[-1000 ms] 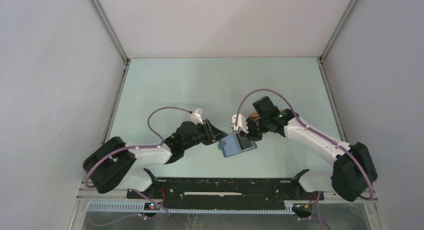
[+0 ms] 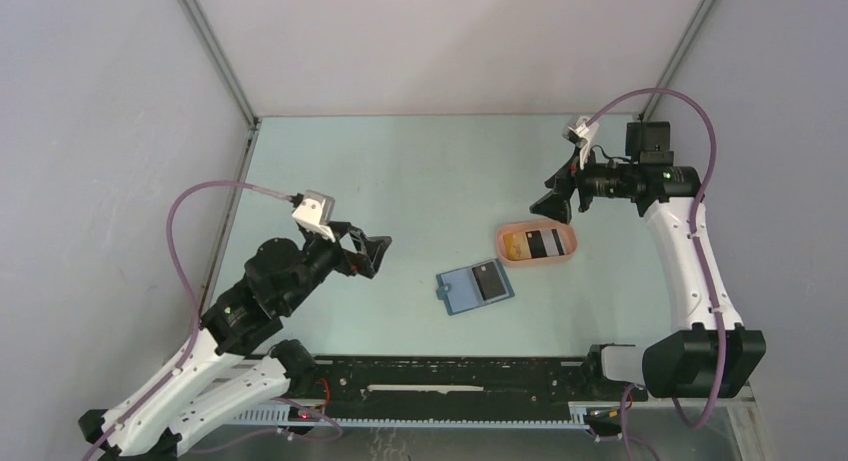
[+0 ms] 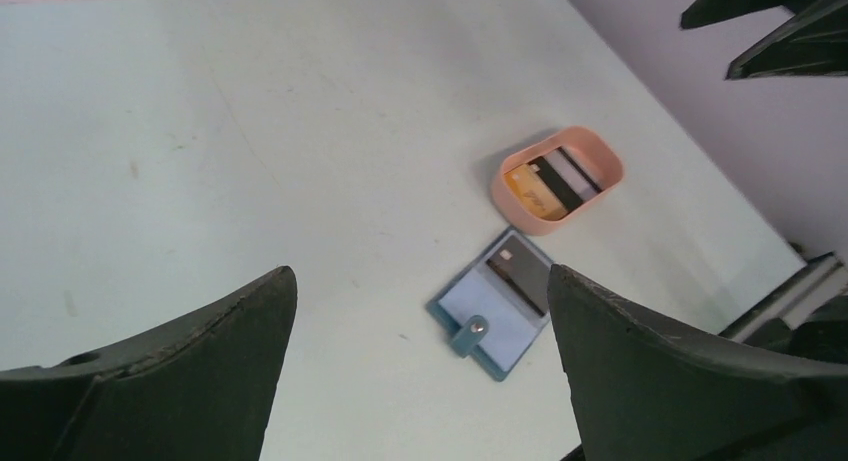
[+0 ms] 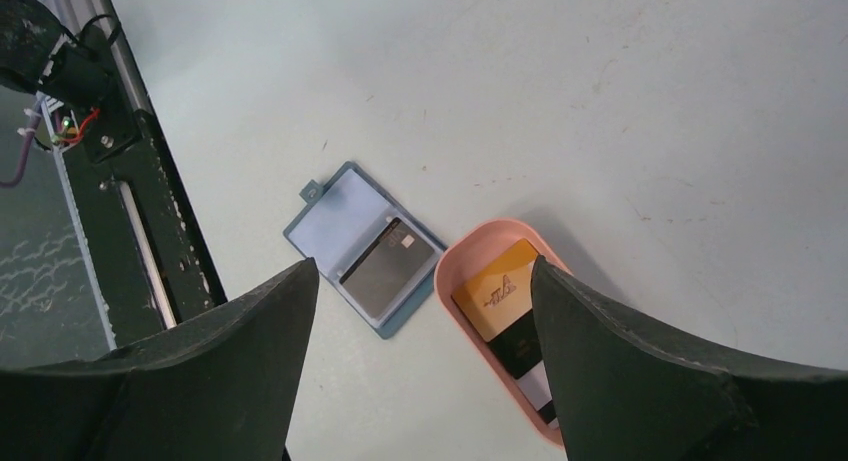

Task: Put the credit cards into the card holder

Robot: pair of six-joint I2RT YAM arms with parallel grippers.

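A blue card holder (image 2: 461, 293) lies open and flat on the table, its tab to the left. One black card (image 2: 489, 281) rests in its right half. Behind it to the right, a pink tray (image 2: 571, 233) holds several cards: a yellow card (image 4: 490, 294), a black card (image 2: 537, 244) and a greyish one (image 3: 575, 167). My left gripper (image 2: 372, 256) is over the table left of the holder, fingers apart, with nothing between its fingers. Above the tray's back side hovers my right gripper (image 2: 550, 204), its fingers (image 4: 285, 326) apart and empty.
The back and left of the table (image 2: 400, 171) are bare. A dark rail (image 2: 430, 386) runs along the front edge. Pale walls (image 2: 110, 131) close in both sides.
Both arms have drawn away from the card holder: the left to the left and back, the right to the right and back past the tray. The holder and black card have come into clear view.
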